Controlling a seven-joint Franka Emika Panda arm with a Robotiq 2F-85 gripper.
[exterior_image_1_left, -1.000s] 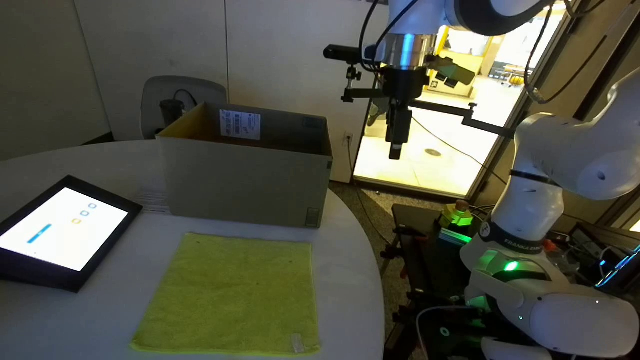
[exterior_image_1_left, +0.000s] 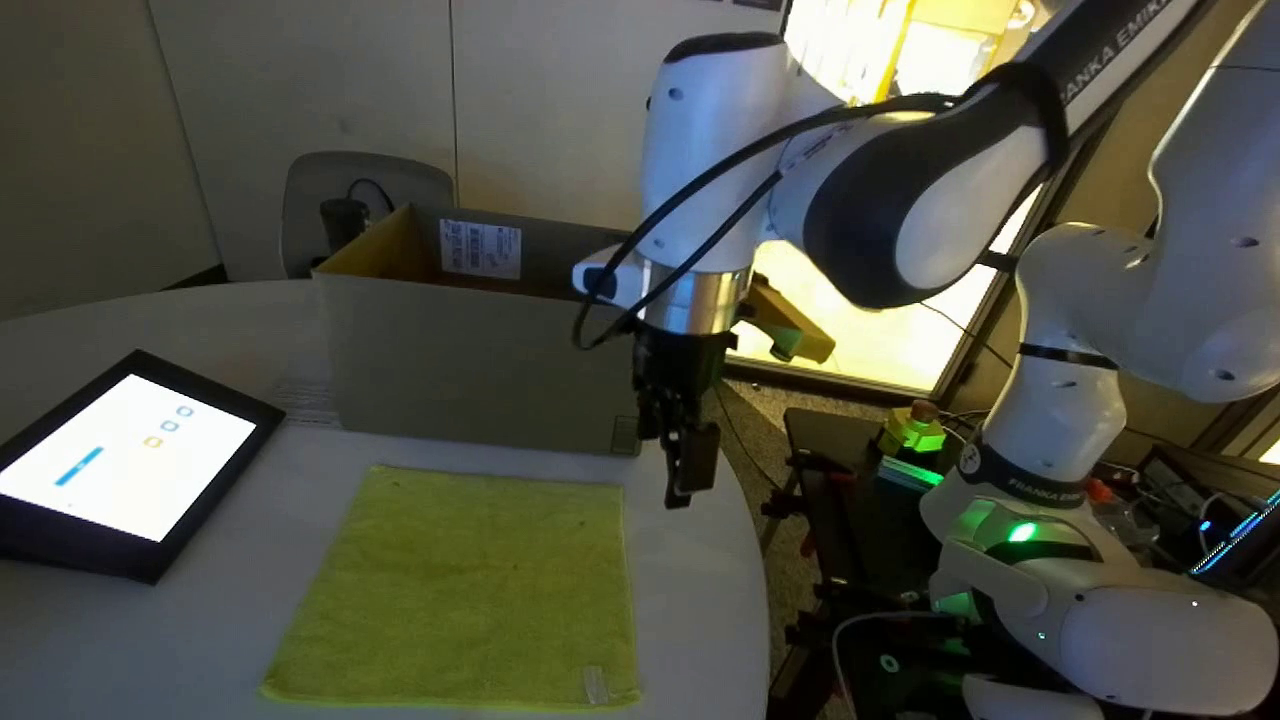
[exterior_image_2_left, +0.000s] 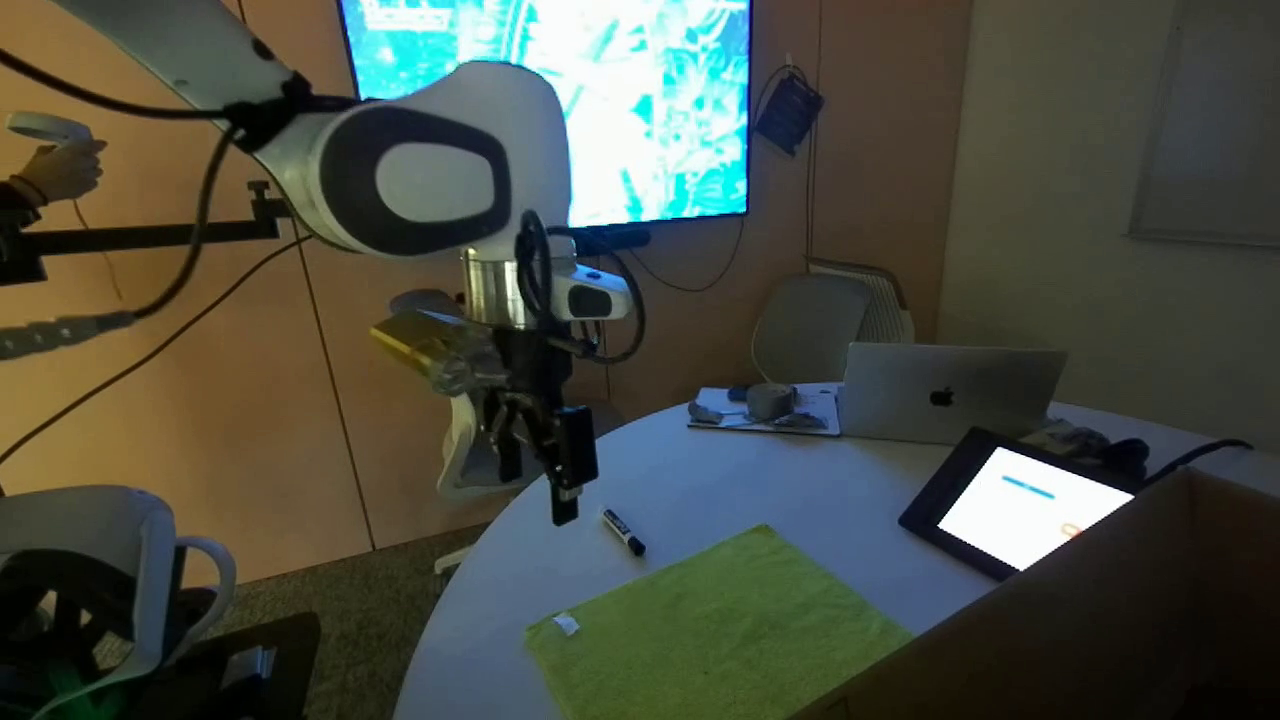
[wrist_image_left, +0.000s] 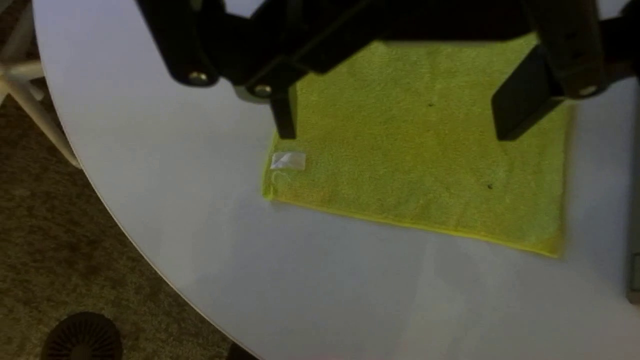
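Note:
My gripper stands open, its two fingers wide apart and nothing between them. A flat yellow-green cloth (wrist_image_left: 408, 174) with a small white tag near one corner lies below on the white table; the wrist view shows it between and beyond the fingertips. In exterior view 1 the gripper (exterior_image_1_left: 681, 468) hangs near the table's right side, in front of the cardboard box (exterior_image_1_left: 480, 360) at its right end. Exterior view 2 has the gripper (exterior_image_2_left: 540, 480) above the table edge, apart from the cloth (exterior_image_2_left: 720, 624). A dark marker (exterior_image_2_left: 624, 533) lies beside the cloth there.
The tall open box borders the cloth's far side. A tablet on a black stand (exterior_image_1_left: 132, 462) is to the left. A laptop (exterior_image_2_left: 948, 390) and a clipboard with small items (exterior_image_2_left: 822, 422) stand farther along the table. Bare tabletop (wrist_image_left: 336, 282) surrounds the cloth.
In exterior view 1, my arm has come down and to the left, from high right of the box to lower by its right end. Cloth, box and tablet have not moved.

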